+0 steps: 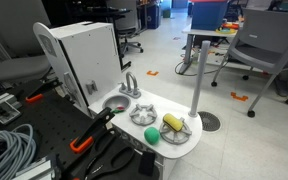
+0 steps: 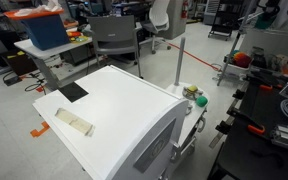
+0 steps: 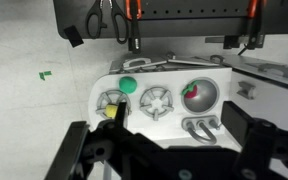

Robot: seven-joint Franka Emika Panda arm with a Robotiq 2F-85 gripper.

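Observation:
In the wrist view my gripper stands open above the toy kitchen counter, its dark fingers wide apart with nothing between them. A green round thing (image 1: 152, 134) rests near the counter's front edge. Beside it, a yellow block-like object (image 1: 172, 122) lies on one stove burner (image 1: 183, 132). The other burner (image 1: 143, 114) is empty. A small red and green item (image 3: 191, 91) sits inside the round metal sink (image 3: 206, 101). Behind the sink rises a grey faucet (image 1: 131, 84). Neither exterior view clearly shows the gripper.
A white cabinet (image 1: 84, 55) stands at the sink end, and a white post (image 1: 200, 75) rises at the burner end. Scissors (image 3: 106, 18) and other tools lie on the dark table (image 1: 54, 130). Bare floor (image 3: 39, 115) borders the counter.

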